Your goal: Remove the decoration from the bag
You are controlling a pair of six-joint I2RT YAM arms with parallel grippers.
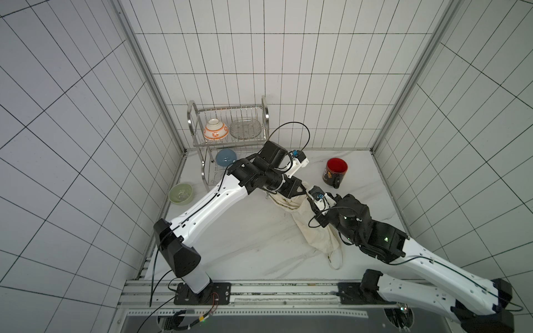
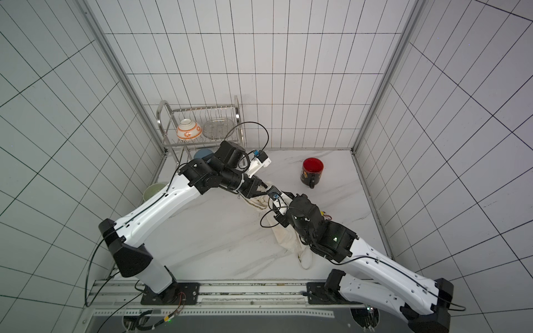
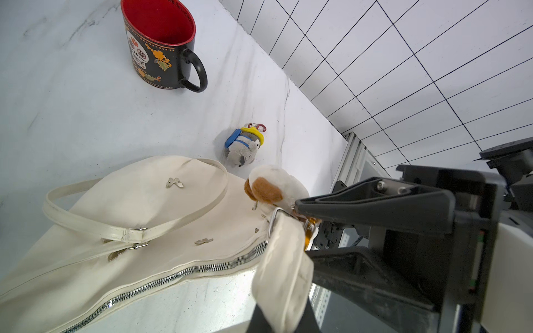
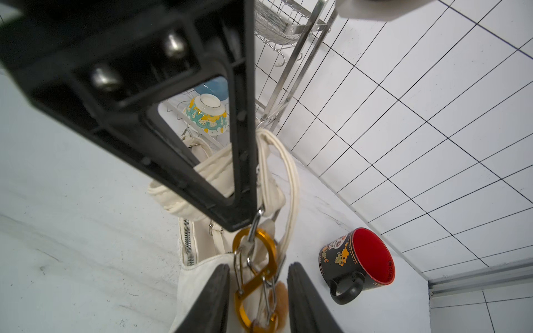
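A cream bag [image 3: 138, 277] lies on the counter beneath both grippers, which meet in the middle. My left gripper [image 1: 299, 191] is shut; in the left wrist view a cream strap [image 3: 280, 266] with a metal ring hangs at it. An orange carabiner [image 4: 269, 255] is clipped by a metal clasp to the strap, in front of the fingers of my right gripper, which are part open around or beside it. A brown-and-white plush decoration [image 3: 277, 188] hangs near the carabiner, partly hidden. A small grey plush [image 3: 241, 147] lies apart on the counter.
A red-and-black mug [image 1: 335, 172] stands at the back right. The metal dish rack [image 1: 197, 145] with bowls stands at the back left, with a green bowl [image 1: 181, 193] before it. The front left counter is clear.
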